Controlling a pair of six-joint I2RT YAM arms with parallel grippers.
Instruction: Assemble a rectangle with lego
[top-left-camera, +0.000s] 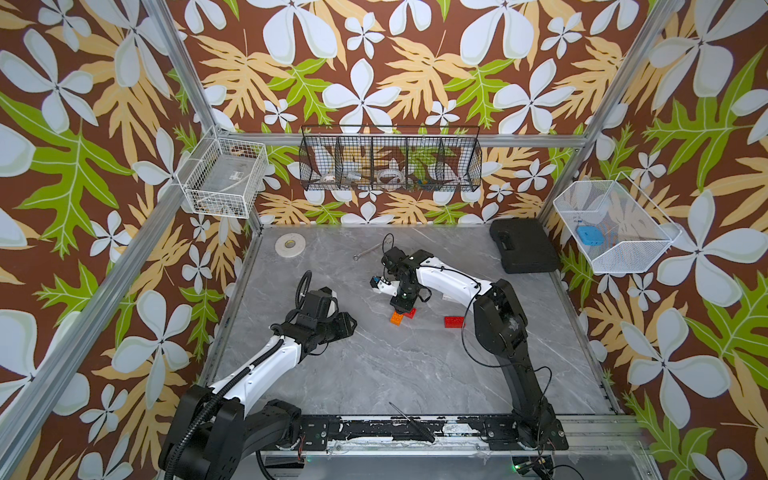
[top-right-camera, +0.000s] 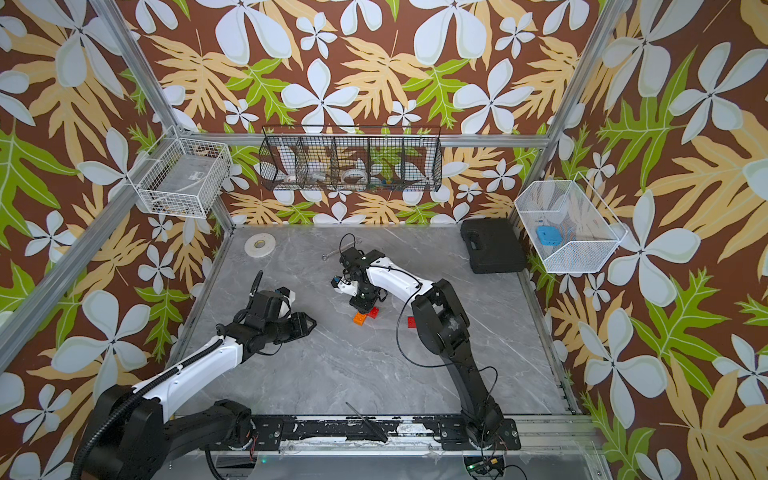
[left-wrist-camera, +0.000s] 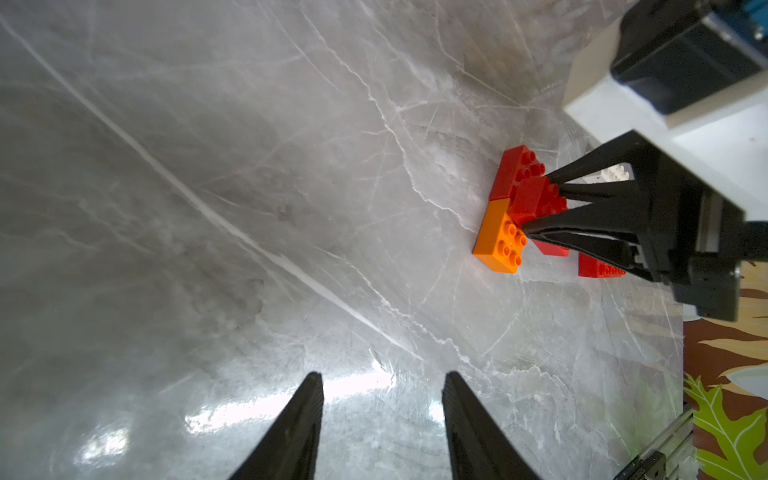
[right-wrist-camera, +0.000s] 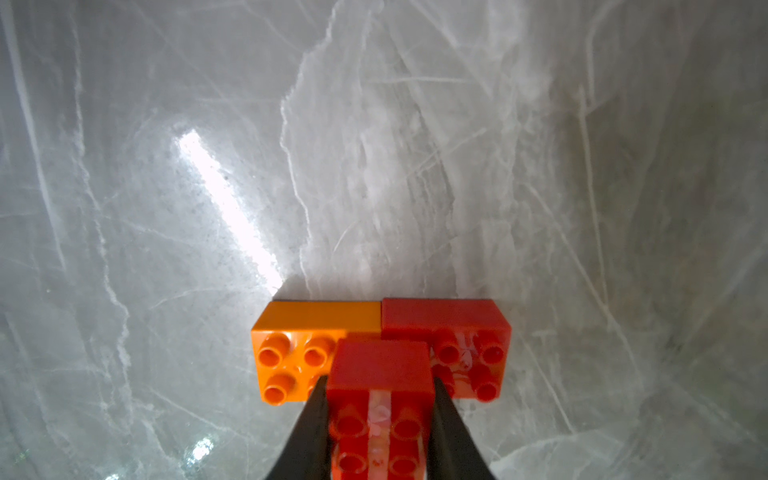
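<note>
An orange brick (right-wrist-camera: 312, 320) and a red brick (right-wrist-camera: 448, 320) lie end to end on the table, seen in the right wrist view. My right gripper is shut on another red brick (right-wrist-camera: 380, 364), held over the near side where those two meet. The left wrist view shows the same group at the right, partly behind the right gripper's fingers. My left gripper stands open and empty over bare table, left of the bricks. A separate red brick (top-left-camera: 453, 321) lies to their right, and a pale piece (left-wrist-camera: 614, 173) is partly hidden behind the right gripper.
A tape roll (top-left-camera: 290, 245) and a metal tool (top-left-camera: 364, 253) lie at the back, with a black case (top-left-camera: 524, 244) at the back right. Wire baskets hang on the walls. The table's left-middle and front are clear.
</note>
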